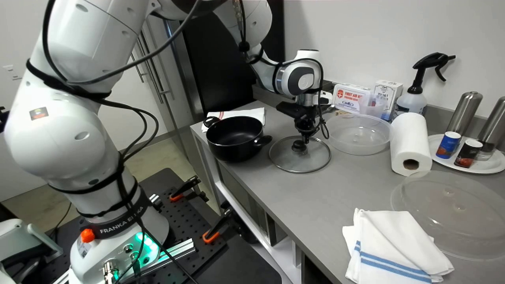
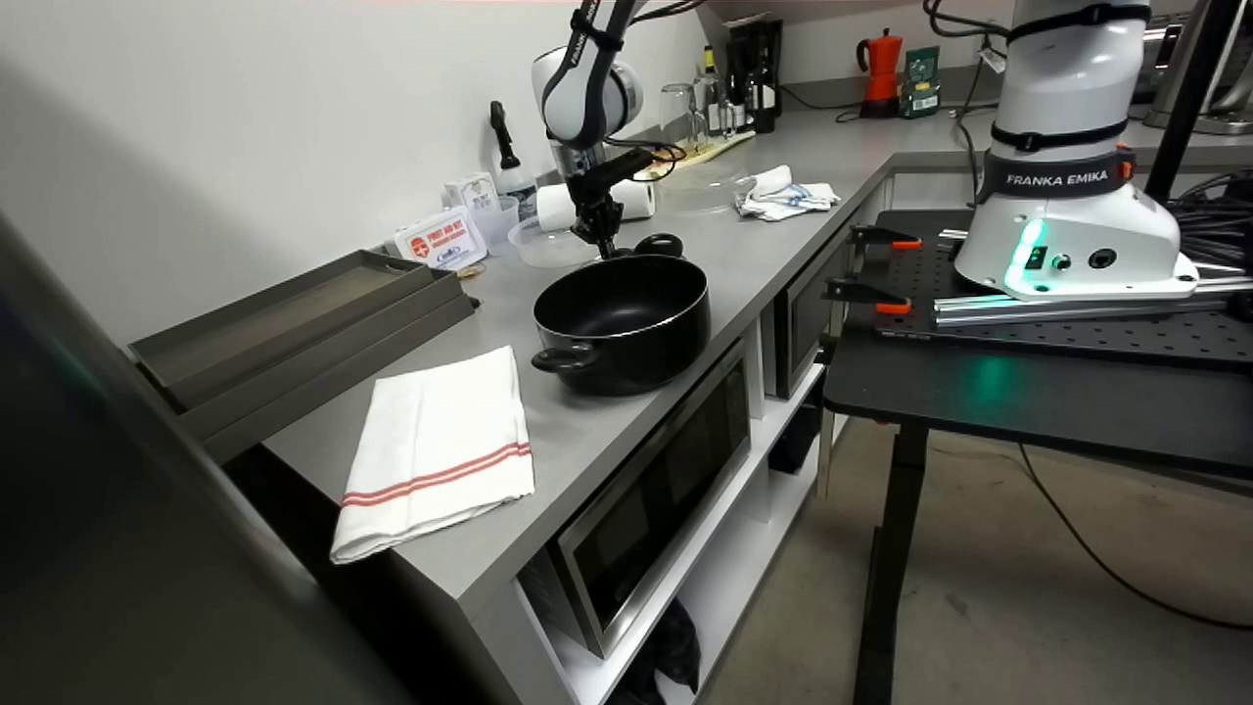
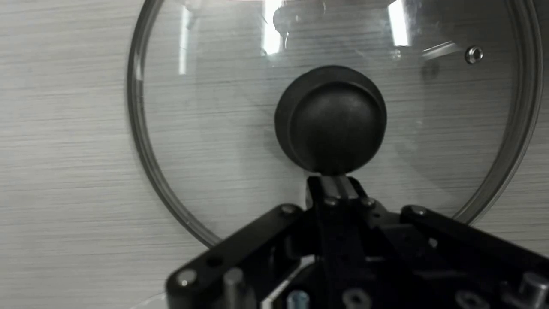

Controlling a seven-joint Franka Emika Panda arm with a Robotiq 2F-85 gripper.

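Observation:
A round glass lid (image 1: 312,161) with a metal rim lies on the grey counter, to the right of the black pot (image 1: 235,137) in exterior view 1. At the lid's centre stands its black knob (image 3: 332,121). My gripper is shut, its fingertips together at the lower edge of the knob in the wrist view, with nothing seen between them. The knob sits outside the fingers; whether they touch it I cannot tell. The pot is uncovered and looks empty. In exterior view 2 the pot (image 2: 628,364) hides the lid.
A clear plastic bowl (image 1: 358,137) stands close beside the lid, with a paper towel roll (image 1: 410,142) beyond it. A white cloth with blue stripes (image 1: 393,246) lies at the front right. Bare counter lies between lid and cloth.

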